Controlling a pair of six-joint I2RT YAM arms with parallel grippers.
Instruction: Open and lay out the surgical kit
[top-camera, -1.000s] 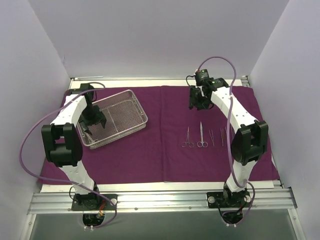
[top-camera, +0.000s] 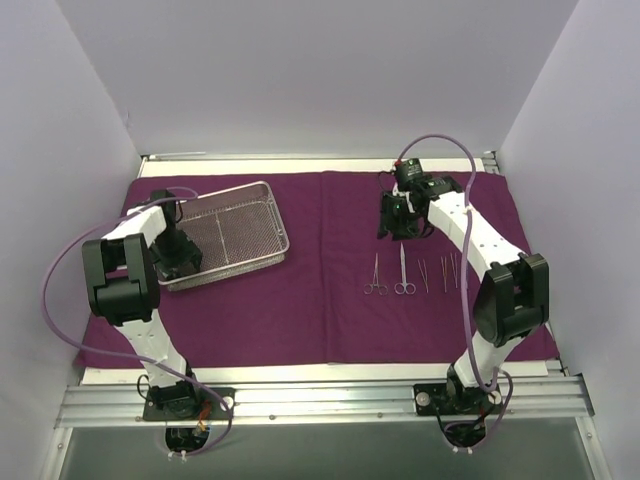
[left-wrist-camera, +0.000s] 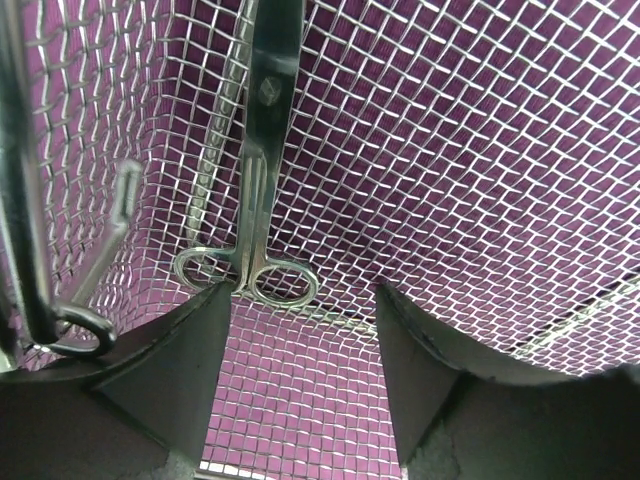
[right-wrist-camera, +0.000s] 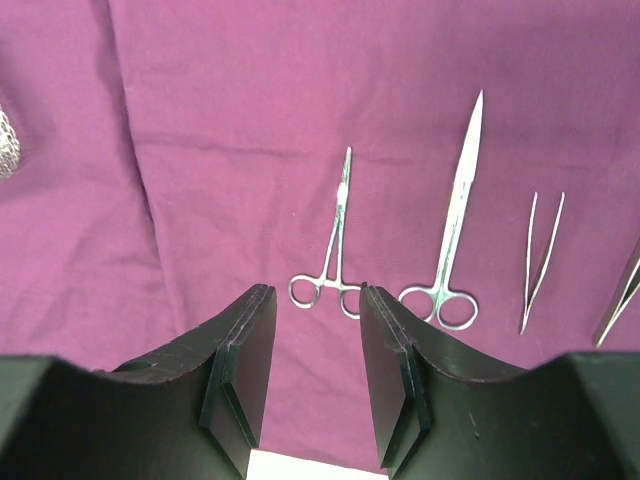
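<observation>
The wire mesh tray lies on the left half of the purple cloth. Inside it, seen from the left wrist, is a steel scissor-type instrument with two finger rings; a second ringed instrument leans by the mesh wall at the left. My left gripper is part open low in the tray, its fingers apart and nothing gripped. My right gripper hangs part open and empty above the cloth. Beneath it lie a small clamp and scissors, side by side.
Right of the scissors lie thin tweezers and another pair at the view's edge. The cloth is bare in front of the tray and across the middle. Grey walls enclose the workspace.
My left gripper has come down and toward the front inside the tray, and the tray has shifted slightly left. The right arm has moved a little right and forward.
</observation>
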